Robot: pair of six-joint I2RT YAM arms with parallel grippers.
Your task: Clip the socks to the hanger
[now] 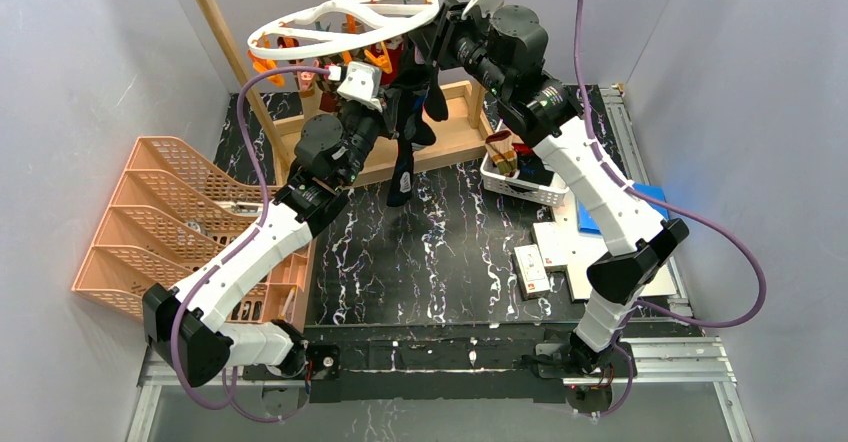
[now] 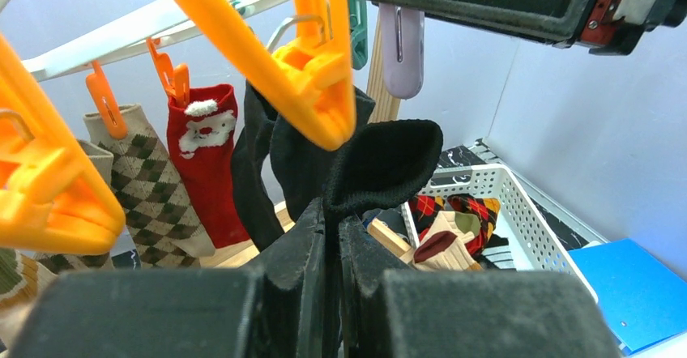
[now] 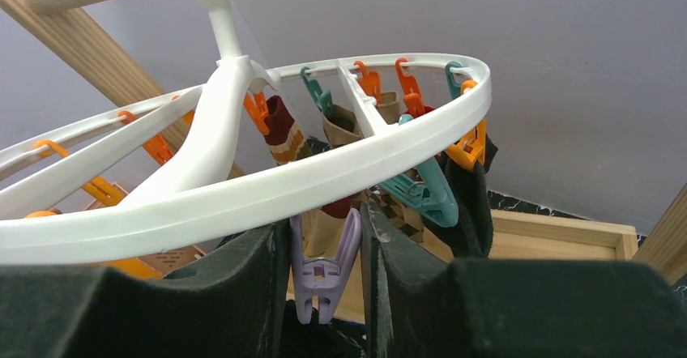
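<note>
The round white hanger hangs from a wooden stand, with colored clips round its ring. My left gripper is shut on the cuff of a black sock, whose opening stands up above the fingers. In the top view that sock dangles below the ring. At the ring's right side my right gripper is shut on a purple clip, squeezing its handles. In the left wrist view the purple clip is above and right of the sock's cuff, apart from it.
A red sock, an argyle sock and other black socks hang from clips. Orange clips crowd close to my left gripper. A white basket with socks stands right; an orange rack stands left.
</note>
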